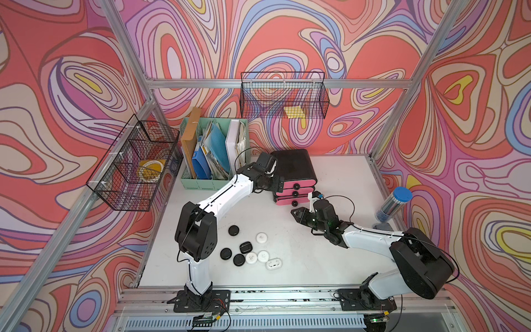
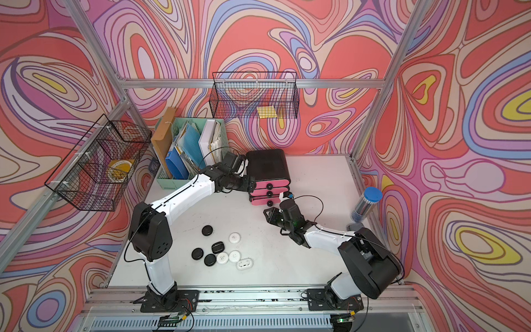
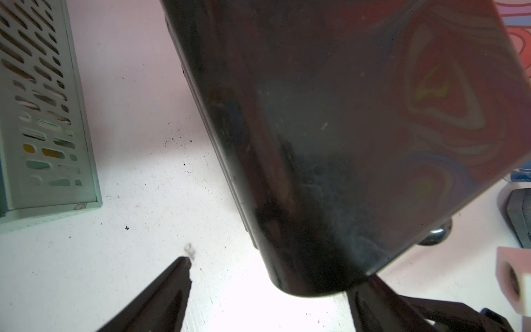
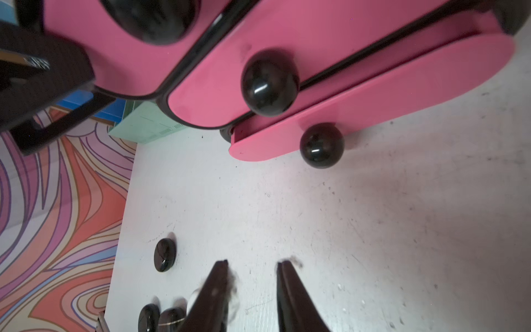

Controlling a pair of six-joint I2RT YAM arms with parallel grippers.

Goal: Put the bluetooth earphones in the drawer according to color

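Observation:
A black box with three pink drawers [image 1: 293,166] and black round knobs stands at the back; its lowest drawer [image 4: 387,88] sticks out slightly. My left gripper is at the box's top front-left corner, fingers open on either side of it. My right gripper is low before the drawers, fingers parted with nothing between, the lowest knob [image 4: 322,145] above them in the wrist view. Black earphone cases [image 1: 233,230] and white ones [image 1: 261,238] lie loose on the front left of the table.
A green file basket [image 1: 210,182] stands left of the box. A blue-lidded container [image 1: 393,204] is at the far right. Wire baskets hang on the left and back frame. The table's right rear and front middle are clear.

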